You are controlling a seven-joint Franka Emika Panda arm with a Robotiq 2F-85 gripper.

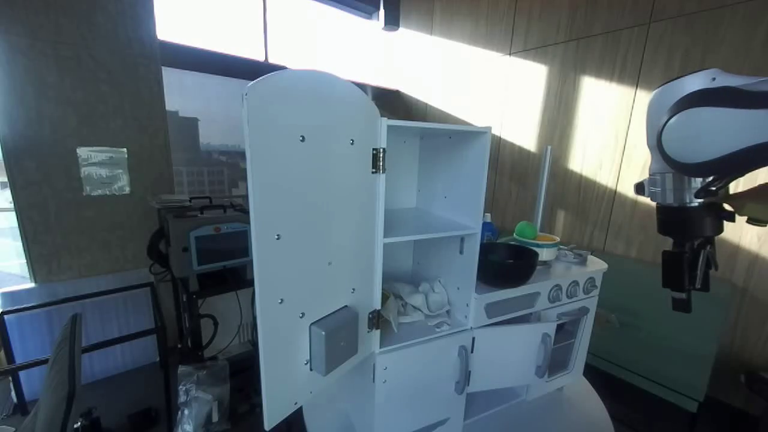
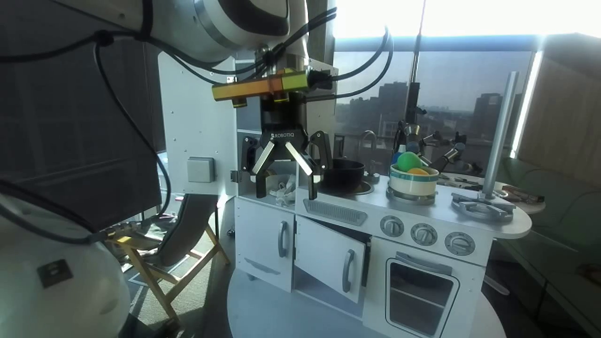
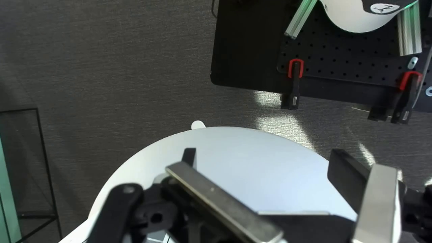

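My gripper (image 2: 286, 194) points downward in front of the toy kitchen, its fingers spread wide. Nothing is between them; in the wrist view the fingertips (image 3: 344, 172) stand apart over the white round tabletop. In the first exterior view the gripper (image 1: 682, 299) hangs at the right, clear of the kitchen. A white fridge door (image 1: 317, 216) is swung open at the left. Some pale cloth (image 1: 417, 299) lies on the fridge's lower shelf. The cupboard door (image 2: 329, 256) below the counter stands ajar. The oven door (image 2: 419, 293) looks closed.
On the counter are a black pan (image 2: 342, 175), a white pot (image 2: 414, 183) holding a green ball (image 2: 408, 161) and something orange, and an upright pole (image 2: 500, 135). A folding chair (image 2: 183, 236) stands at the left. Floor shows beyond the tabletop.
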